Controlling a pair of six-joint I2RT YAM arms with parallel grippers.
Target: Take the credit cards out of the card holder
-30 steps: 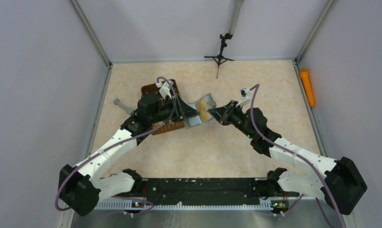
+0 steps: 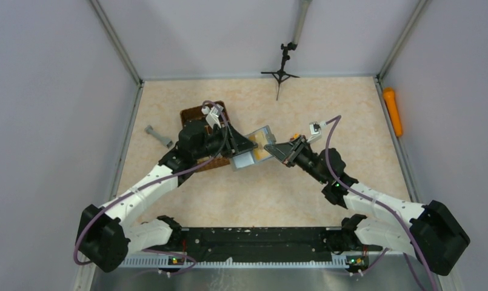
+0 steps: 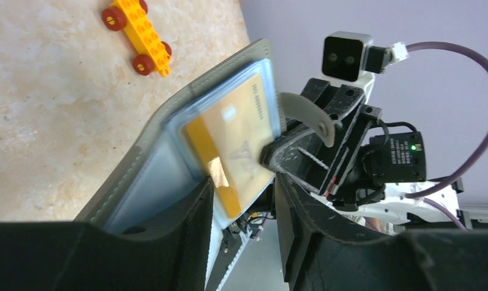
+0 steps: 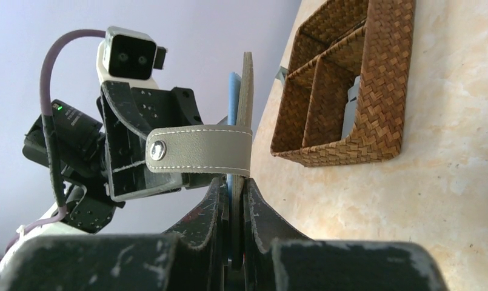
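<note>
Held up above the table is the grey card holder [image 2: 243, 160], opened out, with pale blue inner panels. A gold-coloured card [image 3: 244, 121] sits in one of its clear pockets. My right gripper is shut on the holder's edge, beside the grey snap strap [image 4: 202, 149]. In the left wrist view, my left gripper faces the card, part open, one finger [image 3: 196, 227] overlapping the holder's blue side. Its fingertips appear close to the card's lower end; whether they touch it I cannot tell. Other cards cannot be made out.
Behind the left arm stands a brown woven basket [image 4: 381, 79] with compartments. A yellow toy car base [image 3: 141, 33] with red wheels lies on the table. A grey object [image 2: 159, 136] lies at the left and an orange one [image 2: 393, 111] at the right edge. The front table area is clear.
The holder has turned slightly and its lower left corner now sits a little lower. My left gripper has edged to the right over it. The right arm has shifted slightly.
</note>
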